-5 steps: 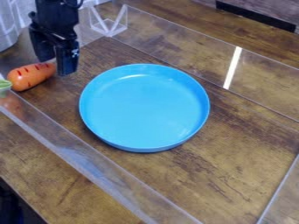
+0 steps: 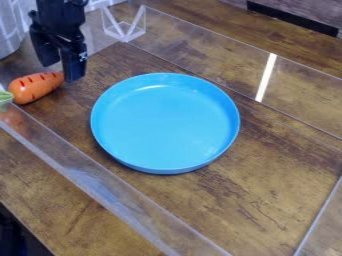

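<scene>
An orange toy carrot (image 2: 34, 87) with dark stripes and pale green leaves lies at the left on the wooden surface. The black gripper (image 2: 59, 54) hangs just above and behind the carrot's right end; whether its fingers are open or shut is hard to tell. A round light blue plate (image 2: 164, 120) lies in the middle, right of the carrot.
Clear plastic walls border the work area along the lower left, back and right. A white object (image 2: 8, 25) stands in the back left corner. Bare wood (image 2: 254, 170) is free right of the plate.
The gripper has shifted slightly to the left over the last second. The carrot and plate have not visibly moved.
</scene>
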